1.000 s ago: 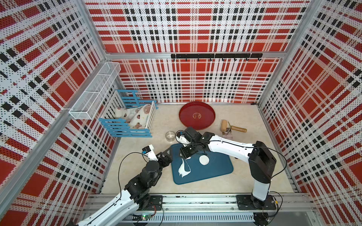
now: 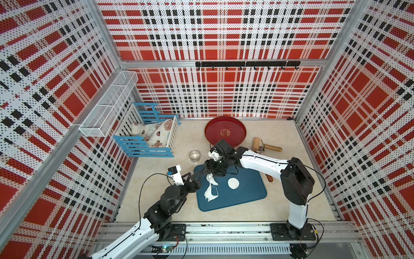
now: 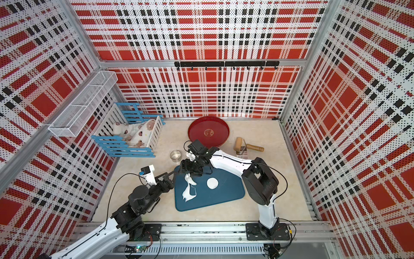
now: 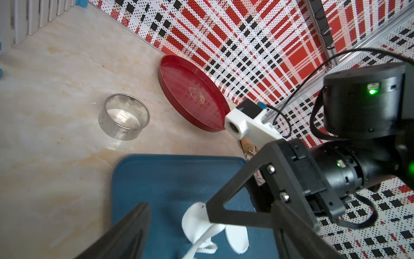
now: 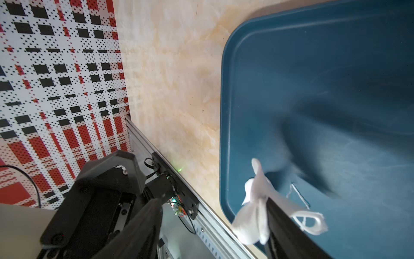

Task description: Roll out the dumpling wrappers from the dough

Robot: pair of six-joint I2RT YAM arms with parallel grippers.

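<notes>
White dough scraps (image 2: 210,192) lie crumpled and stretched on the left of the blue mat (image 2: 241,196), with a round wrapper (image 2: 233,183) to their right. My right gripper (image 2: 208,168) hangs over the scraps' upper end, open; in the right wrist view dough (image 5: 250,220) rises close by its fingertip. My left gripper (image 2: 198,174) is at the mat's left edge, facing the right one; in the left wrist view it stands open, with the dough beyond its blurred fingers.
A steel ring cutter (image 2: 194,155) sits behind the mat. Further back are a red round tray (image 2: 214,129) and a wooden roller (image 2: 271,147). A blue-and-white crate (image 2: 142,151) holding cloth-like items stands back left.
My right gripper has moved slightly back over the scraps' upper end. My left gripper has shifted a little toward the right.
</notes>
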